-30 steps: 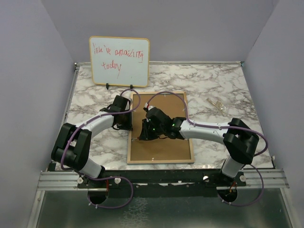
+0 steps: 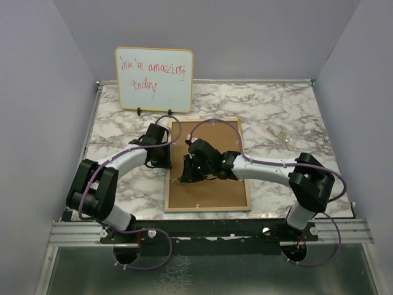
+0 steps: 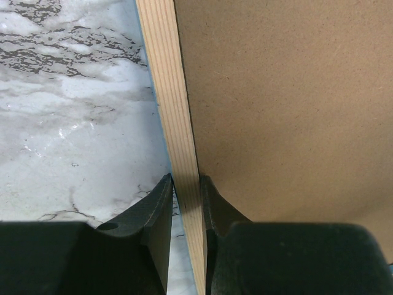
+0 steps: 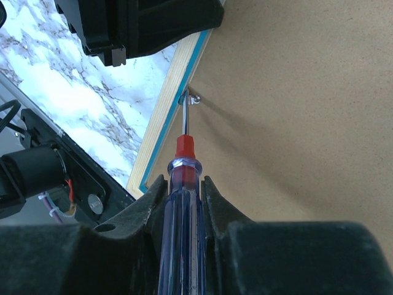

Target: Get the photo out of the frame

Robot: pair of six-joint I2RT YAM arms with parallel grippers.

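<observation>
The picture frame (image 2: 209, 208) lies flat on the marble table with its brown backing board (image 2: 221, 193) facing up. My left gripper is shut on the frame's left wooden side (image 3: 169, 80), one finger on the outside and the other over the board's edge. In my right gripper, a screwdriver (image 4: 184, 230) with a clear blue handle and red collar is held by its handle. Its metal tip reaches a small metal clip (image 4: 193, 99) at the inner edge of the frame's left side. The photo itself is hidden under the board.
A whiteboard (image 2: 154, 78) with red writing stands at the back left. On the right of the table lies a small clear packet (image 2: 281, 136). Bare marble (image 2: 276, 101) shows around the frame.
</observation>
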